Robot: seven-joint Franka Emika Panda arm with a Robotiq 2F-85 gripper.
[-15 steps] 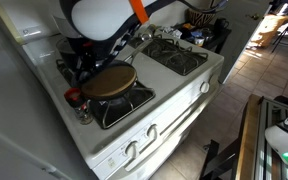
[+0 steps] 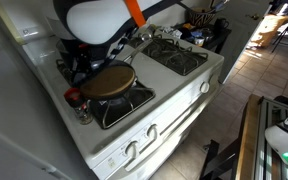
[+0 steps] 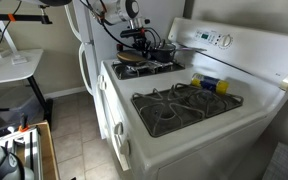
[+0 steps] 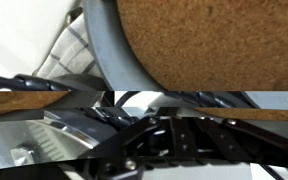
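Note:
A round brown disc with a dark rim [image 2: 108, 81] rests over the stove's near-left burner in exterior view 1. Its cork-like face [image 4: 219, 40] and grey rim [image 4: 106, 38] fill the top of the wrist view. My gripper [image 2: 82, 76] is down at the disc's far-left edge, and its fingertips are mostly hidden there. From the other side, the gripper [image 3: 137, 42] appears just above the brown disc [image 3: 130, 57]. The wrist picture is torn into bands, with the dark gripper at the bottom; its fingers look shut, and nothing shows clearly between them.
A red-topped jar [image 2: 75, 98] stands close to the disc's left side. A dark pot [image 3: 164, 51] with a long handle sits behind the disc. A yellow and blue packet [image 3: 209, 84] lies near the back panel. The nearer burner grates [image 3: 184, 107] are bare.
The arm has shifted slightly near the disc's far-left edge. The disc and the jar look almost unmoved.

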